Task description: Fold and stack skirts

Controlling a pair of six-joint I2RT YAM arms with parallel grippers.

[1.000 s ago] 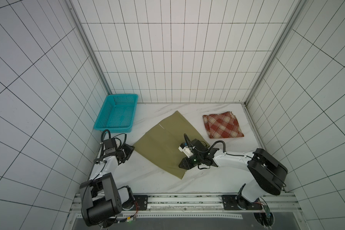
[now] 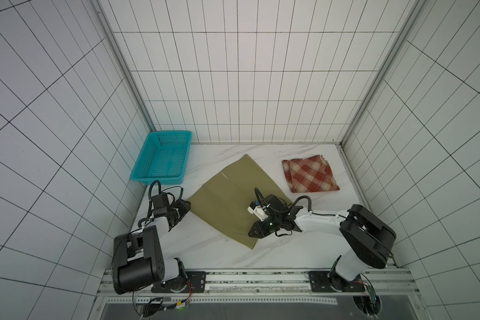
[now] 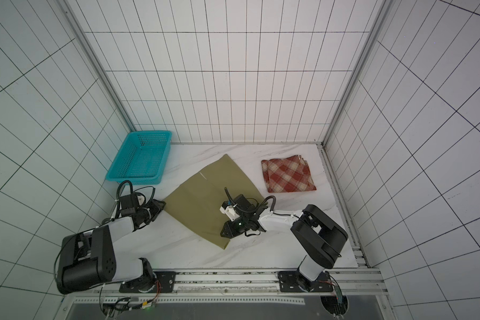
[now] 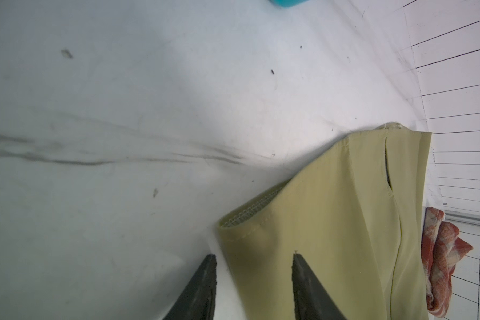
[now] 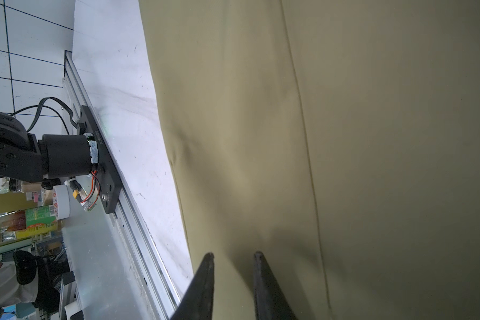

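Note:
An olive skirt [image 2: 229, 192] lies spread flat as a tilted square on the marble table. My left gripper is open over its left corner, where the hem [image 4: 250, 229] shows a raised, gaping edge; nothing is between the fingers. My right gripper hovers low over the skirt near its front corner, fingers parted, with no cloth visibly held. A folded red plaid skirt [image 2: 309, 173] lies at the back right.
An empty turquoise basket [image 2: 160, 154] stands at the back left. Tiled walls enclose the table [image 2: 218, 256] on three sides. Bare marble shows at the back centre and front right.
My left gripper has moved slightly right, toward the skirt's left corner. The right arm has shifted only slightly. The skirts have not visibly moved.

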